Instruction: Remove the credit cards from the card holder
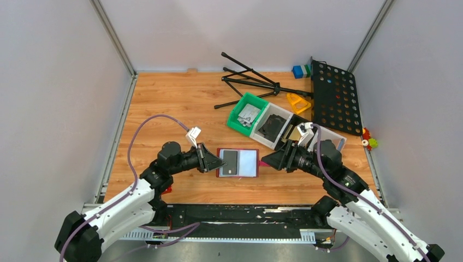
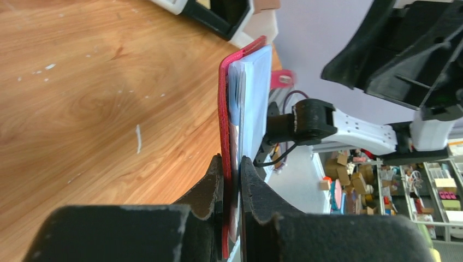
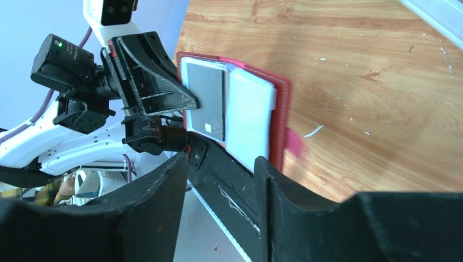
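My left gripper (image 1: pixel 221 162) is shut on the red card holder (image 1: pixel 245 162), which hangs open above the table; in the left wrist view it stands edge-on between the fingers. The right wrist view shows its light inner sleeve (image 3: pixel 248 114) and a grey card (image 3: pixel 207 101) in it, with a pink tab at the edge. My right gripper (image 1: pixel 265 162) faces the holder's right side, its fingers (image 3: pixel 147 207) apart and nothing seen between them.
A green bin (image 1: pixel 236 121) and grey bins stand behind. A black tripod (image 1: pixel 251 82), a yellow piece (image 1: pixel 298 102) and a black perforated panel (image 1: pixel 336 98) lie at the back. Bare wood lies at the left.
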